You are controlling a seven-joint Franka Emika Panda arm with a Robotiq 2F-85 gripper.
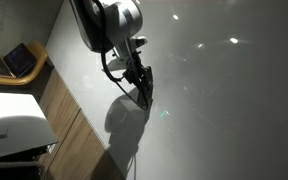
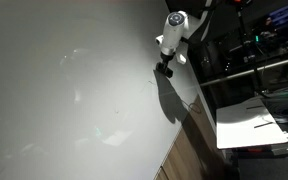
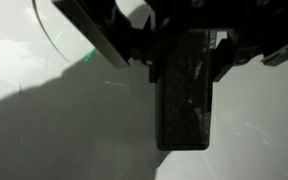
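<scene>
My gripper is shut on a dark, fuzzy-looking block (image 3: 184,115), which resembles an eraser and extends beyond the fingers in the wrist view. In exterior view 1 the gripper (image 1: 139,80) is at the upper middle, over the left part of a large pale glossy surface (image 1: 224,110). The block is hard to separate from the dark fingers there. Whether it touches the surface I cannot tell. A small green mark (image 1: 165,113) lies a little right of and below the gripper; green strokes (image 3: 90,56) also show in the wrist view.
The surface is broadly clear to the right in exterior view 1. Its wood-sided edge (image 1: 69,115) runs along the left. Beyond that are a white table (image 1: 14,125) and a laptop (image 1: 22,60) on a chair. A cable loops beside the arm.
</scene>
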